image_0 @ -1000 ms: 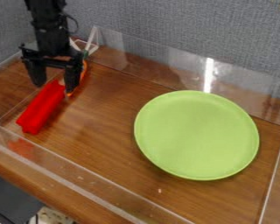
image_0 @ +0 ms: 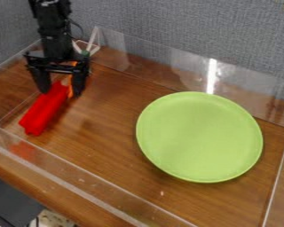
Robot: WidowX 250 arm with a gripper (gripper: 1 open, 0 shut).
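Observation:
A long red object [image_0: 43, 110] lies on the wooden surface at the left, with a bit of orange showing at its upper end. My black gripper [image_0: 59, 76] stands open over that upper end; whether its fingers touch the object is hard to tell. A round green plate [image_0: 198, 136] lies flat at the right.
Clear plastic walls [image_0: 138, 59] enclose the wooden surface. A small pale object stands behind my arm near the back left. The wood between the red object and the plate is clear.
My gripper has shifted slightly down over about the last second. The red object and the plate look unmoved.

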